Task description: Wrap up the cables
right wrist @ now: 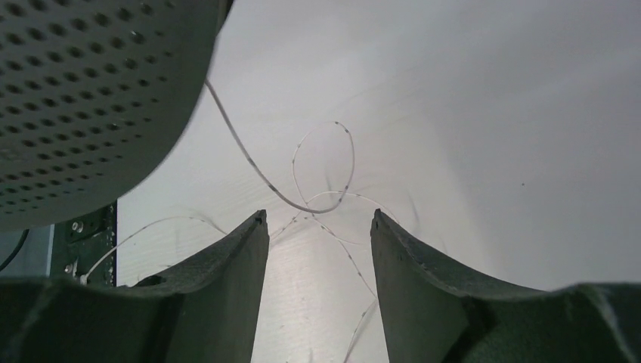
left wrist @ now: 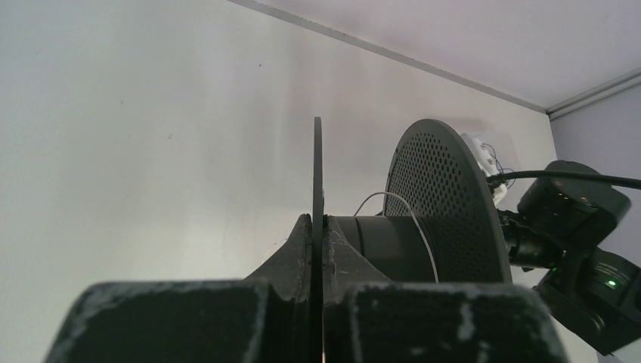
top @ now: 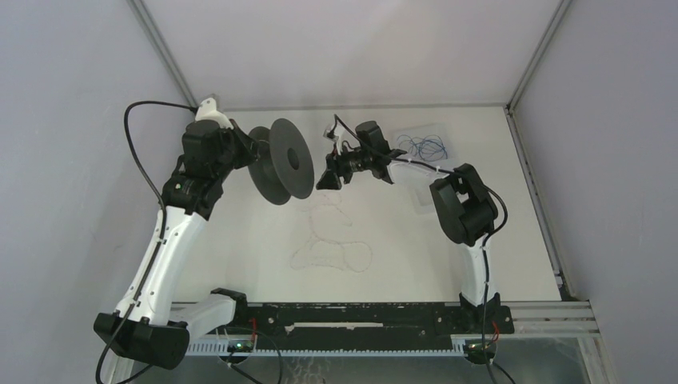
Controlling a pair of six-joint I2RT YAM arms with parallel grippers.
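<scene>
My left gripper is shut on one thin flange of a dark grey spool [top: 293,158]. That flange shows edge-on between its fingers in the left wrist view. The spool is held off the table, and its perforated far flange [left wrist: 446,197] faces the right arm. A thin pale cable [left wrist: 409,208] bends over the spool's core. In the right wrist view the cable [right wrist: 249,159] runs from the spool towards loose loops on the table. Its curve appears between the fingertips of my open right gripper; whether it is really within them I cannot tell.
A clear tray [top: 442,134] with a tangled blue cable [top: 424,147] sits at the back right, partly behind the right arm. Pale reddish cable [top: 342,264] lies loosely on the table's front middle. Bare table lies on both sides of it.
</scene>
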